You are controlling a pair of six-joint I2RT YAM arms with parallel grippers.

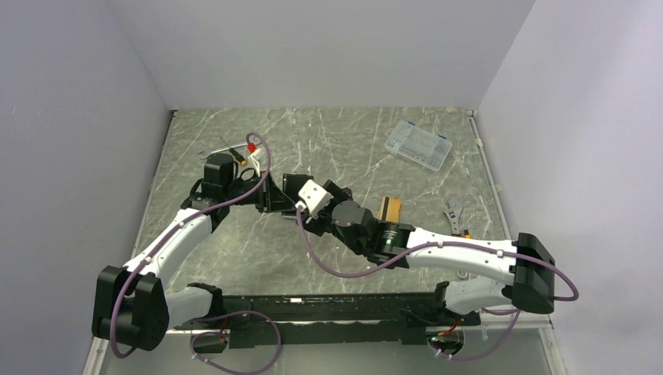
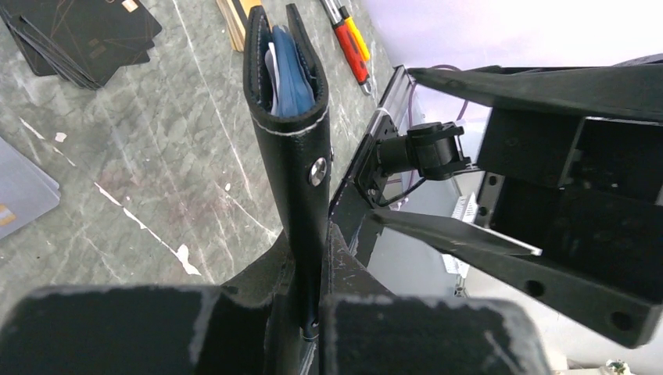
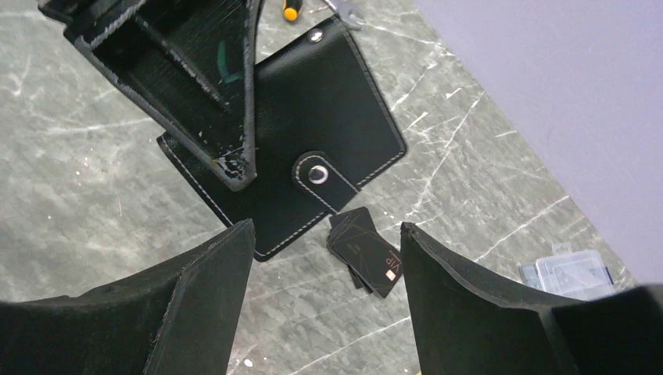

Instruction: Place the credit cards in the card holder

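Note:
My left gripper is shut on the black card holder (image 2: 285, 172), which stands on edge in the left wrist view. Blue and white layers (image 2: 291, 74) show inside its open end. In the right wrist view, the holder's broad face (image 3: 336, 101) shows a snapped strap. A fanned stack of black cards (image 2: 86, 39) lies on the table, and a light grey-violet stack (image 2: 19, 191) is at the left wrist view's edge. With fingers spread and nothing between them, my right gripper is beside the holder, near its strap side.
A clear parts box (image 1: 418, 144) lies at the back right. Tan-and-black cards (image 1: 389, 208) sit right of centre. A wrench and a screwdriver (image 1: 237, 156) are at the back left; an adjustable wrench lies to the right. Much of the front table is bare.

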